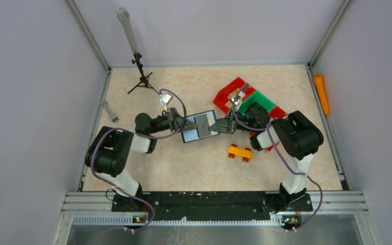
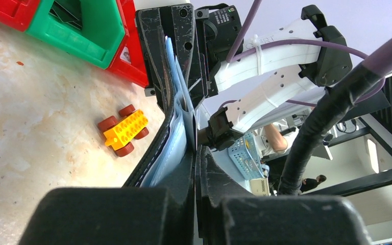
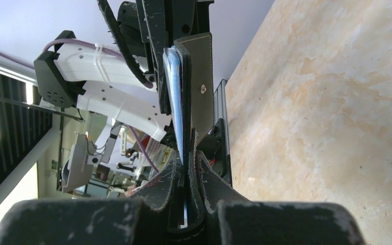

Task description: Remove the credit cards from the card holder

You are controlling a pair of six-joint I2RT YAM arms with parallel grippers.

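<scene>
The card holder (image 1: 201, 126), dark outside with light blue sleeves, is spread in the air between both grippers. In the left wrist view its edge (image 2: 176, 132) shows blue sleeves inside a dark cover; individual cards cannot be told apart. My left gripper (image 1: 188, 125) is at its left end, shut; whether the holder's thin edge lies between its fingers is hard to tell. My right gripper (image 1: 218, 124) is shut on the holder's right end, seen close in the right wrist view (image 3: 186, 173).
Red and green bins (image 1: 258, 97) stand behind and beside the right arm. A yellow toy car (image 1: 240, 151) lies front right of the holder. A tripod (image 1: 143, 79) stands at back left. The front middle of the table is clear.
</scene>
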